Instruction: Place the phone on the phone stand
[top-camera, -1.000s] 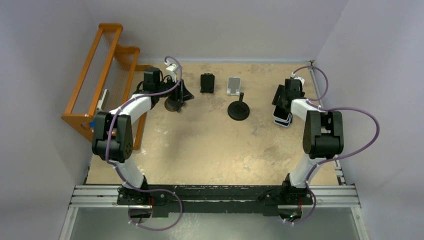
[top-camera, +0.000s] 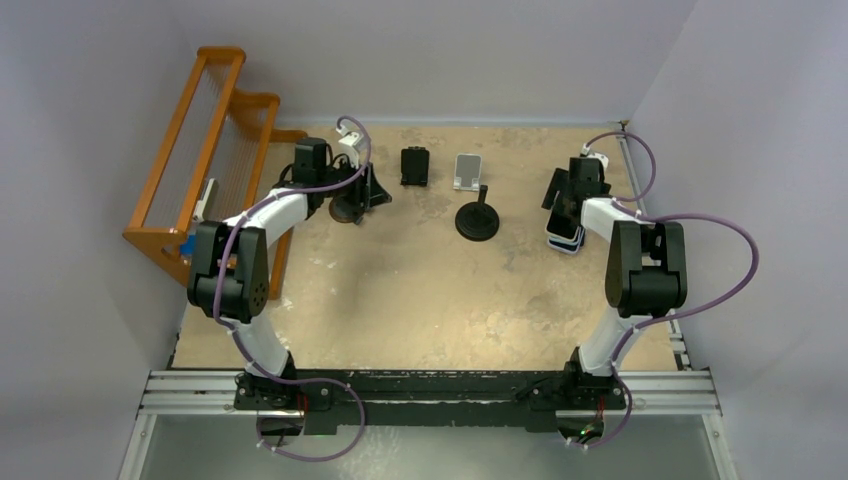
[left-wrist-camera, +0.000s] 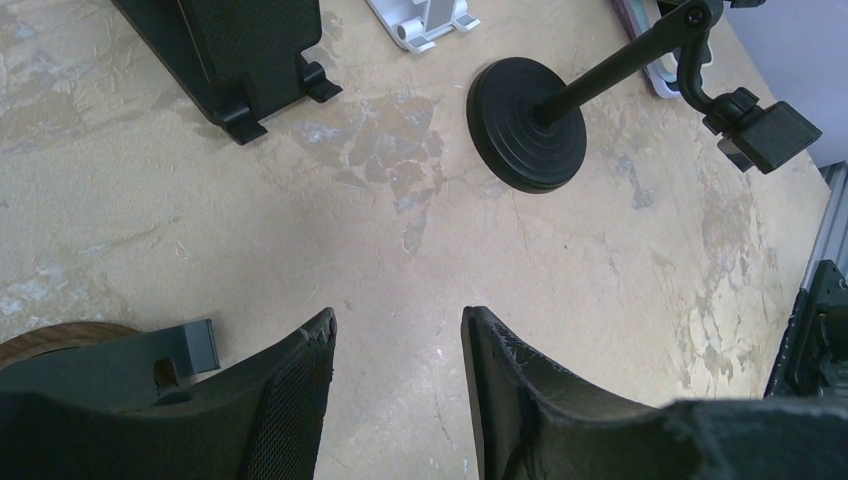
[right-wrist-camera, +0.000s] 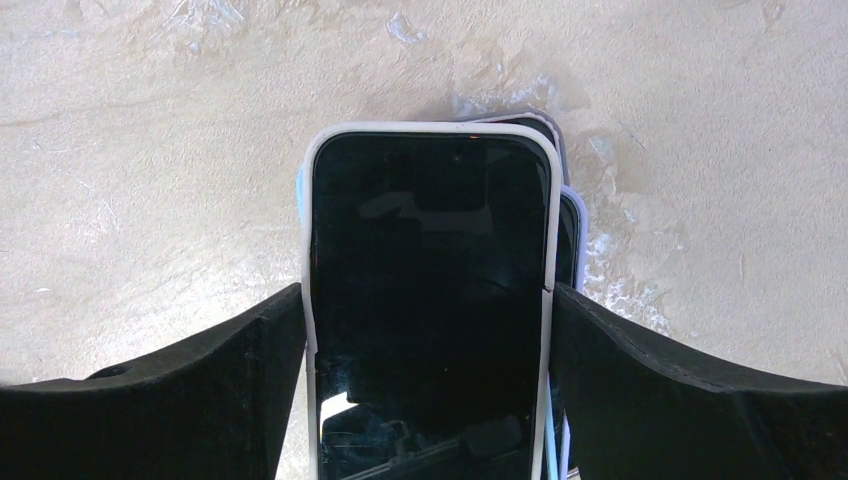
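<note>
The phone, black-screened with a pale rim (right-wrist-camera: 430, 270), lies on top of a small stack of other phones. My right gripper has one finger at each long side edge of it, very close or touching; whether they grip it does not show. From above, the arm covers part of the stack. Several stands are out: a black one (top-camera: 414, 166), a white one (top-camera: 467, 171), a round-based black one (top-camera: 477, 222) and another (top-camera: 344, 209) partly under the left arm. My left gripper is open and empty, near that last stand.
A wooden rack (top-camera: 205, 140) stands on the left, close to the left arm. Bare table (top-camera: 430, 300) spreads across the middle and front. Walls close in the back and right, with the phone stack (top-camera: 565, 245) near the right edge.
The left arm has drifted slightly to the right. The right arm stays over the phone stack, its fingers shifting a little at most; the stands have not moved.
</note>
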